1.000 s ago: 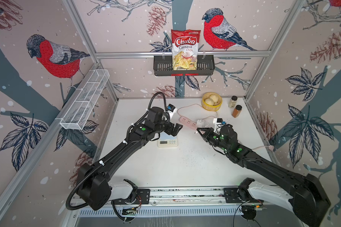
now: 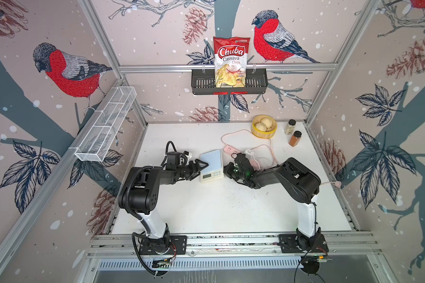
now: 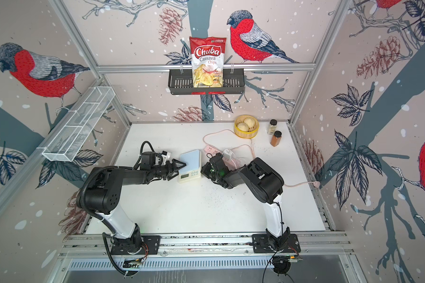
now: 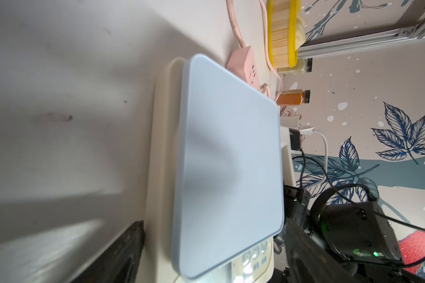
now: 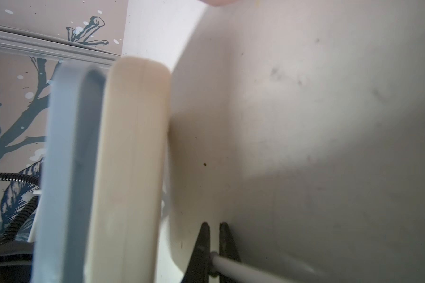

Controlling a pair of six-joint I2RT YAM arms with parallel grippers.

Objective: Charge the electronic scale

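The electronic scale, with pale blue plate and cream body, is tipped up between the grippers, its right side off the table; the left wrist view shows its plate and button panel. My left gripper is at its left side, fingers parted either side of the scale, part open. My right gripper is low beside the scale's right side, shut on a white cable. The cable's tip and the scale's port are not clear.
A pink power strip with cords lies behind the right gripper. A bamboo steamer and two spice jars stand at back right. The front table is clear.
Both arms have lowered toward the scale: the left now at its left side, the right moved left to its right side. The scale appears slightly turned.
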